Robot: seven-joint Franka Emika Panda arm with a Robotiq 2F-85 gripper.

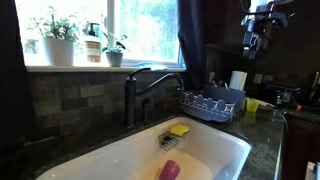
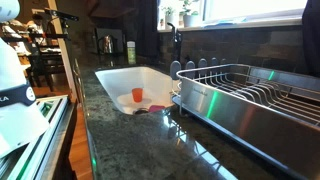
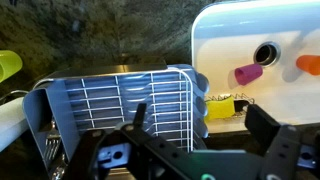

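My gripper is open, and nothing shows between its fingers. In the first exterior view the gripper (image 1: 252,48) hangs high at the right, well above the counter. Below it, the wrist view shows the wire dish rack (image 3: 125,106), empty in its main part. To the right, in the white sink (image 3: 215,50), a pink cup (image 3: 248,74) lies near the drain (image 3: 267,53). An orange cup (image 3: 309,64) is at the frame's right edge. A yellow sponge (image 3: 221,108) lies at the sink's rack-side end.
Utensils (image 3: 52,142) stand in the rack's left compartment. A yellow-green cup (image 3: 8,65) and a white roll (image 3: 12,120) are beyond it. The black faucet (image 1: 130,98) rises behind the sink, with potted plants (image 1: 58,38) on the windowsill. Bare dark counter (image 2: 150,145) runs along the front.
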